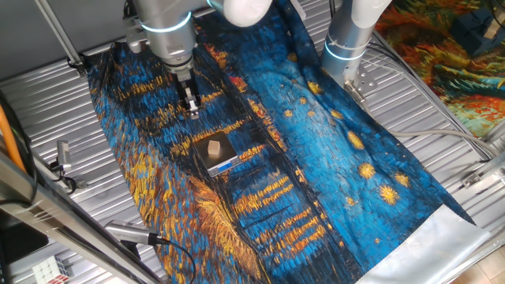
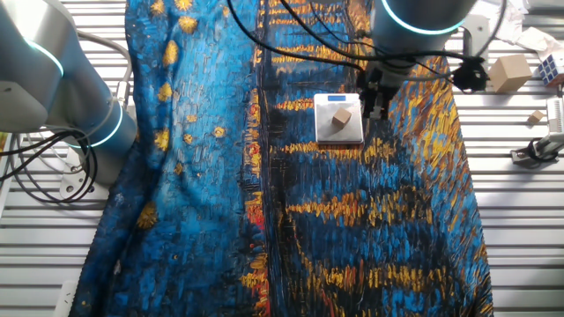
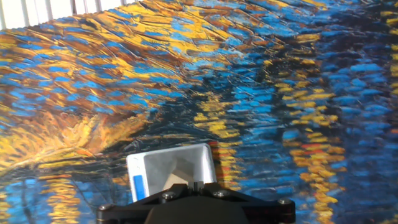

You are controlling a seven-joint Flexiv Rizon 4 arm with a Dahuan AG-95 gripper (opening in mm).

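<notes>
A small tan block (image 1: 214, 147) rests on a flat square scale (image 1: 225, 162) with a pale rim and a blue display, lying on the painted cloth. From the opposite side, the block (image 2: 341, 116) again shows on the scale's plate (image 2: 330, 134). My gripper (image 1: 194, 113) hangs beside the scale, clear of the block, and looks shut with nothing visible between its fingers. In the wrist view the gripper covers the scale's near part and some of the block (image 3: 179, 177); the scale's rim (image 3: 171, 149) shows beyond its tips.
A cloth (image 1: 316, 158) with blue and orange brushstrokes covers most of the slatted table. Outside it are a brown box (image 2: 509, 74), a patterned cube (image 2: 552, 69), a smaller block (image 2: 536, 116) and a camera (image 1: 132, 232). Cables (image 2: 308, 55) cross near the arm. Much of the cloth is bare.
</notes>
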